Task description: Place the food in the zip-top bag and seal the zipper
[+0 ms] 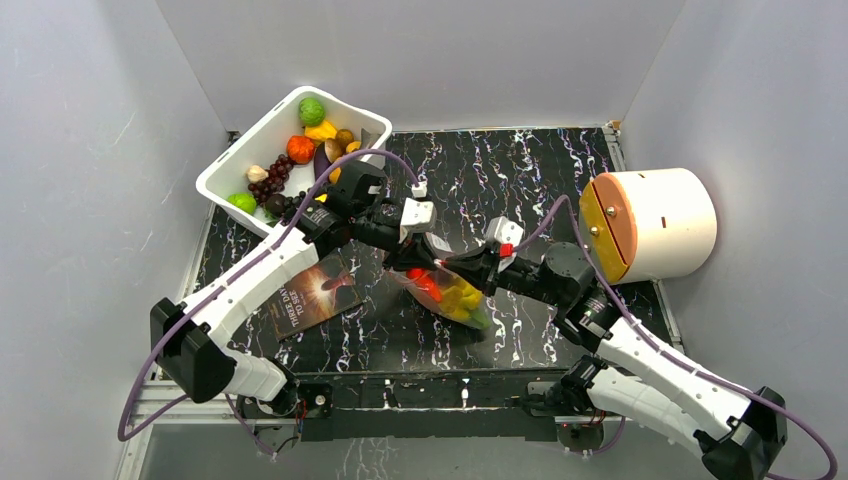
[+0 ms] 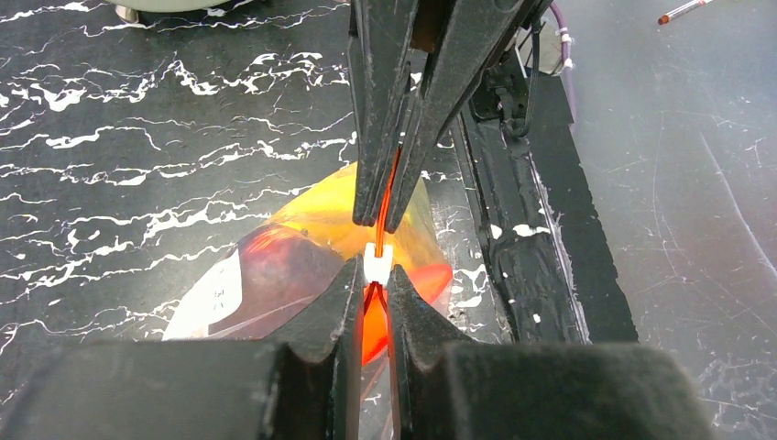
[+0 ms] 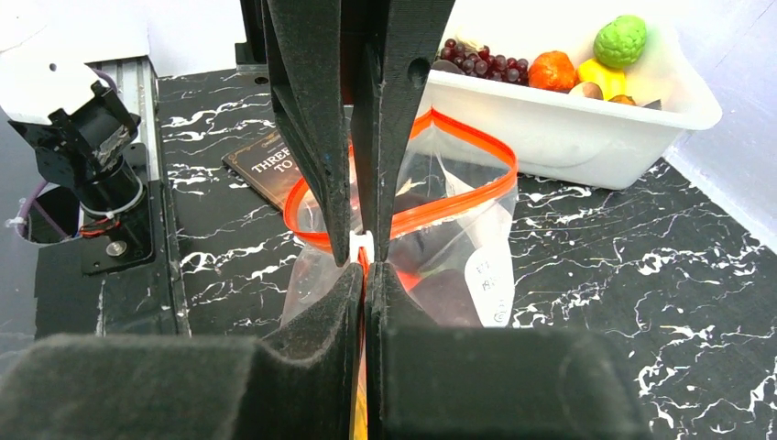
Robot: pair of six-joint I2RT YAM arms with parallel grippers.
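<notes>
A clear zip top bag (image 1: 455,300) with an orange zipper hangs under both grippers, red and yellow food inside it. My left gripper is shut on the small white slider (image 3: 363,246). Close beside it, my right gripper is shut on the thin orange zipper strip, which shows between its fingers in the left wrist view. Beyond the slider, on the left arm's side, the orange zipper (image 3: 458,206) spreads in an open loop. Between the two grippers the strip's sides lie together. The fingertips nearly meet in the top view.
A white bin (image 1: 225,185) of toy produce stands at the back left. A book (image 1: 313,297) lies beneath the left arm. The cream, yellow-fronted drum (image 1: 660,222) is at the right. Dark marbled table between bin and drum is clear only at the back.
</notes>
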